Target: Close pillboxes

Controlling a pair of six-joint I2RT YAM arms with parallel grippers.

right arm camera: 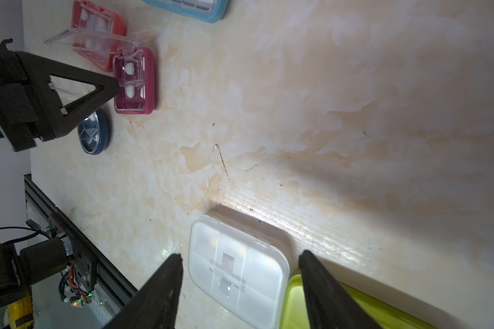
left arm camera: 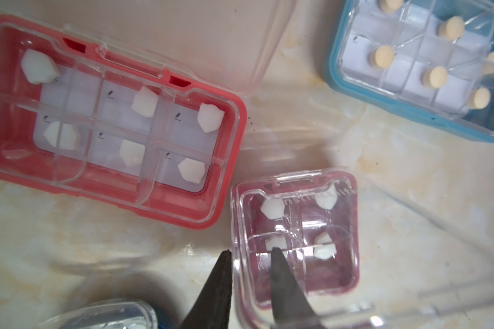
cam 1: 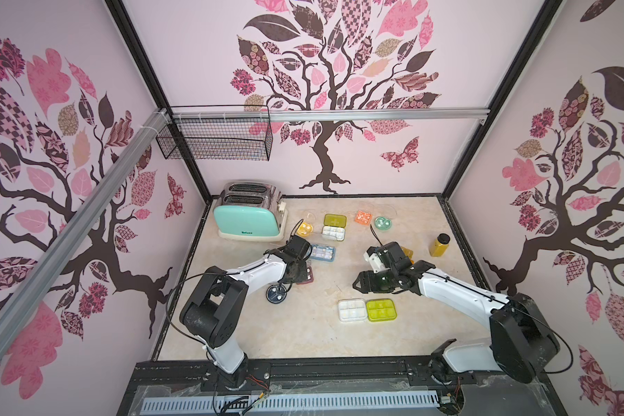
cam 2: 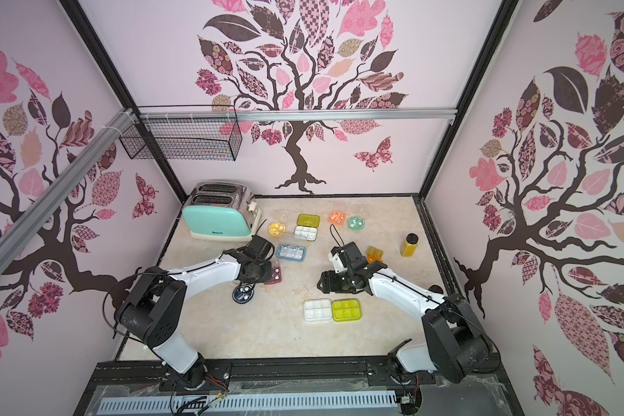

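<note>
In the left wrist view, a small dark-pink pillbox point(left arm camera: 343, 274) holds white pieces, its large clear lid point(left arm camera: 450, 224) raised at a tilt over it. My left gripper is shut on the lid's rim at the box's left side. Beside it, a red pillbox point(left arm camera: 214, 197) with white pieces has its clear lid point(left arm camera: 203, 33) open. A blue pillbox point(left arm camera: 378, 93) with beige tablets lies to the upper right. My right gripper stands open above a white compartment tray point(right arm camera: 230, 279) and the adjoining lime-green half point(right arm camera: 356, 307), holding nothing.
A dark-blue round pillbox point(cam 1: 276, 294) sits just in front of the left gripper. Several other pillboxes line the back, among them a teal one point(cam 1: 382, 223). The toaster point(cam 1: 246, 220) stands back left, a yellow bottle point(cam 1: 439, 245) at right. Tabletop between the arms is clear.
</note>
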